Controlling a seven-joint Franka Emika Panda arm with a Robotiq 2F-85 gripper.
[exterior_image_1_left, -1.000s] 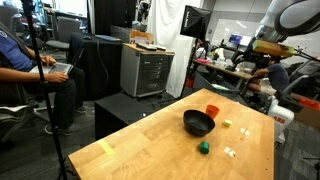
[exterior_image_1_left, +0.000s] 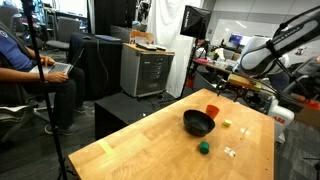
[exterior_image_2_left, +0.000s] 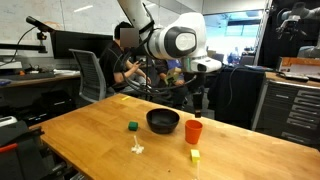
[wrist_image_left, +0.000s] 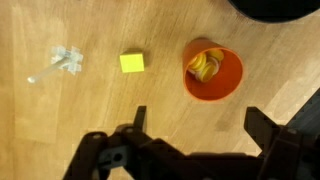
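My gripper stands open over the table, with nothing between its fingers. An orange-red cup (wrist_image_left: 213, 88) is in front of it in the wrist view, nearer the right finger, with several yellow and pale pieces (wrist_image_left: 205, 66) inside. To the cup's left lies a small yellow block (wrist_image_left: 132, 62). Part of a black bowl (wrist_image_left: 274, 6) shows at the top edge. In exterior view 2 the cup (exterior_image_2_left: 193, 132) stands upright beside the bowl (exterior_image_2_left: 162, 122), and the gripper (exterior_image_2_left: 197, 107) hangs above the cup, apart from it.
A white object with a thin stem (wrist_image_left: 58, 66) lies left of the yellow block. The green block (exterior_image_1_left: 204, 147) sits in front of the bowl. Much of the wooden table (exterior_image_1_left: 140, 155) is bare. A seated person (exterior_image_1_left: 48, 75) is off the table's far left.
The arm has swung left and lowered in exterior view 1, bringing the gripper closer to the cup. The objects on the table have not moved.
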